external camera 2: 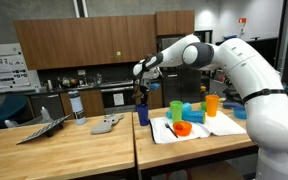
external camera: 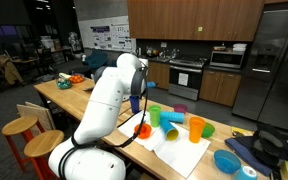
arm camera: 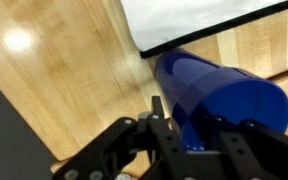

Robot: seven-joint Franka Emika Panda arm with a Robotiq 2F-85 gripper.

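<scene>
A dark blue cup (arm camera: 209, 90) fills the middle right of the wrist view, its round mouth toward the camera. My gripper is at the cup's near rim, with dark fingers close to its wall; whether they pinch it is not clear. In exterior view 2 the blue cup (external camera 2: 143, 116) is on the wooden table, with the gripper (external camera 2: 141, 98) just above it. The arm partly hides the cup (external camera: 135, 103) in exterior view 1.
To the cup's right, a white sheet (external camera: 184, 153) bears a blue cylinder, an orange-red bowl (external camera 2: 182, 128) and an orange cup (external camera: 196, 129). A green cup (external camera 2: 178, 109) stands close by. Wood (external camera 2: 59, 150) with a grey object, a dark rack and a canister on it lies to the left in exterior view 2.
</scene>
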